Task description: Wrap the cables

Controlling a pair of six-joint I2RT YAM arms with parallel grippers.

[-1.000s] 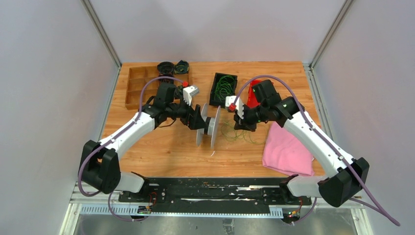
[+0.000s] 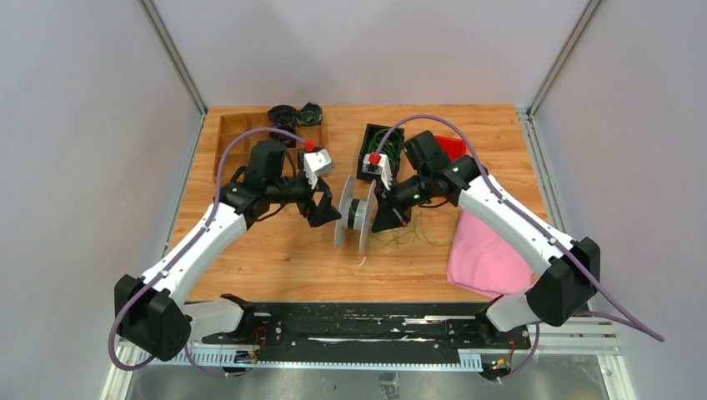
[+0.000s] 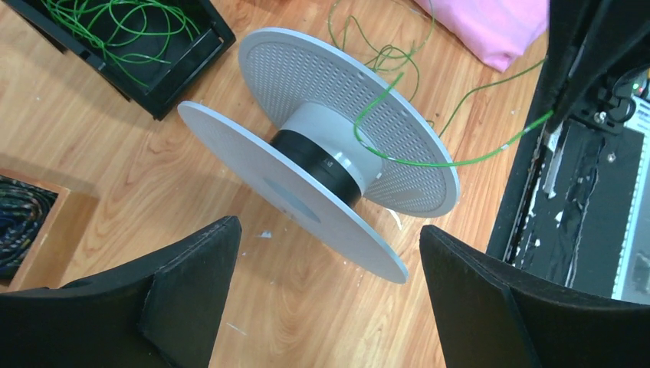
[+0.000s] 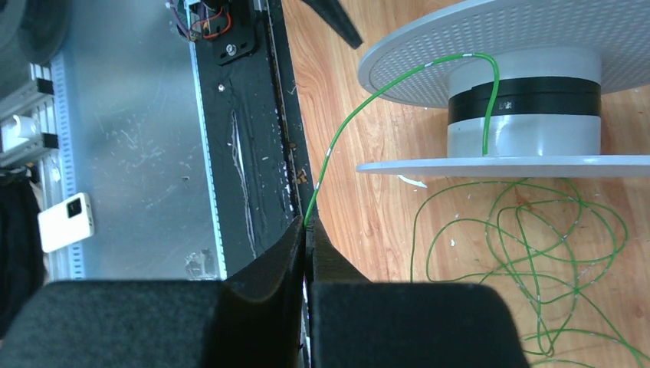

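Note:
A grey spool with two discs and a black band round its hub rests on the table between the grippers. The green cable's free end curves through the air over the spool from my right gripper, which is shut on it. Loose coils of the same cable lie on the wood beside the spool. My left gripper is open just left of the spool, its fingers apart with nothing between them; one fingertip also shows at the top of the right wrist view.
Behind the spool stands a black tray holding green cable. A wooden divided box with dark coils is at the back left, a red bin at the back right, a pink cloth at right. The front left wood is clear.
My right gripper has come leftward to the spool's right disc. The left gripper has drawn back slightly to the left of the spool. The spool stays in place.

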